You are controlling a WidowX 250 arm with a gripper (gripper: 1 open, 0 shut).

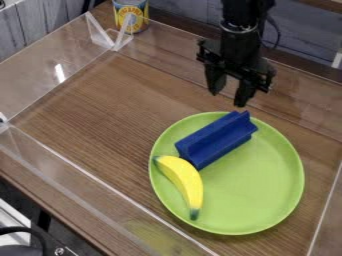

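Note:
My black gripper (230,82) hangs open over the wooden table above the green plate (267,200), with nothing between its fingers. Below it, a blue bar-shaped block (214,140) lies diagonally on the plate's upper part, apart from the fingers. A yellow toy banana (182,180) lies on the plate's left side, below the block.
A can (130,15) stands at the back left near a clear plastic wall. The left and middle of the wooden table (94,120) are otherwise clear. A dark cable curves at the lower left corner.

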